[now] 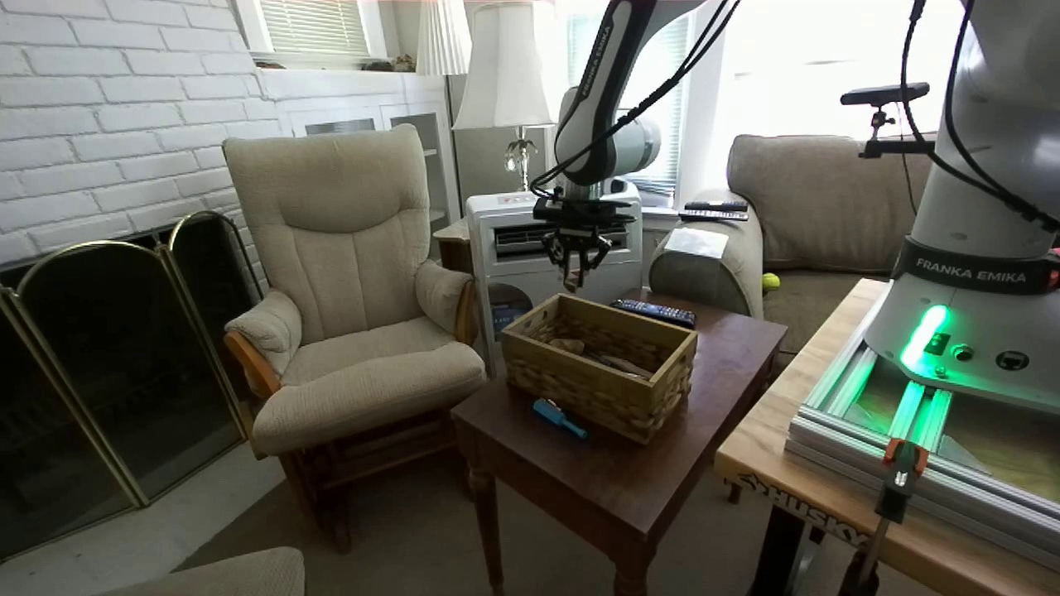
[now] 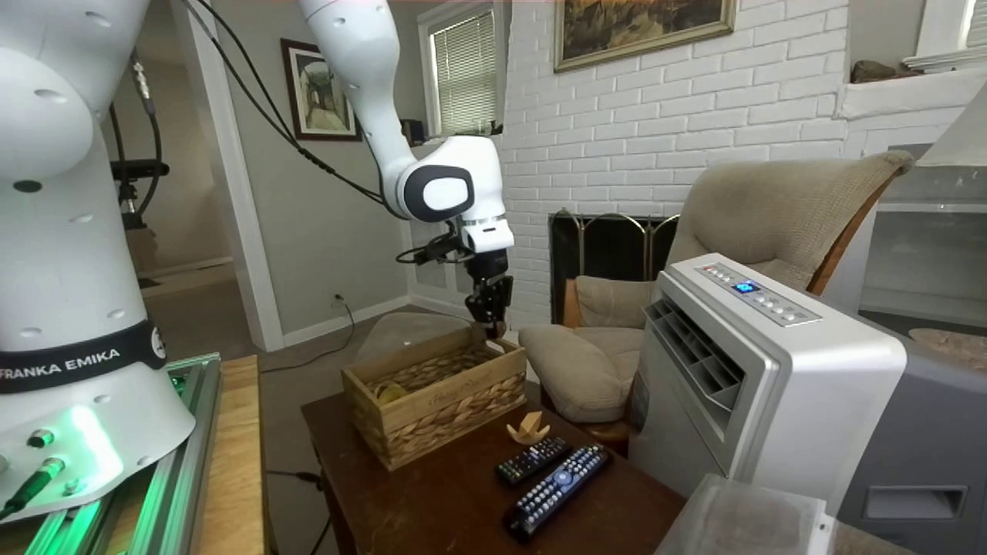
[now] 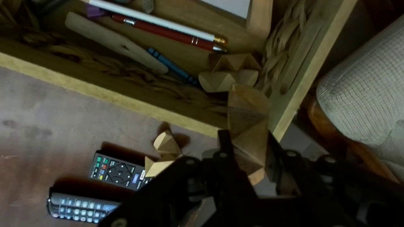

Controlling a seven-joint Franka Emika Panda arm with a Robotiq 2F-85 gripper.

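Observation:
In the wrist view a faceted wooden piece (image 3: 248, 128) is pinched between the dark fingers of my gripper. From exterior view 1, the gripper (image 1: 573, 273) hangs just above the far left end of the wicker basket (image 1: 586, 372), clear of its rim. Inside the basket lie another faceted wooden piece (image 3: 229, 77), a white pencil (image 3: 159, 20), a red pen (image 3: 170, 36), a blue crayon (image 3: 172, 66) and a flat wooden stick (image 3: 113, 41). A further wooden piece (image 2: 529, 428) rests on the table outside the basket.
Two remotes, one smaller (image 2: 533, 459) and one longer (image 2: 557, 490), lie beside the basket on the brown table (image 1: 636, 487). A blue object (image 1: 559, 418) sits on its other side. The armchair (image 1: 358, 397) and the white appliance (image 2: 777, 342) stand close by.

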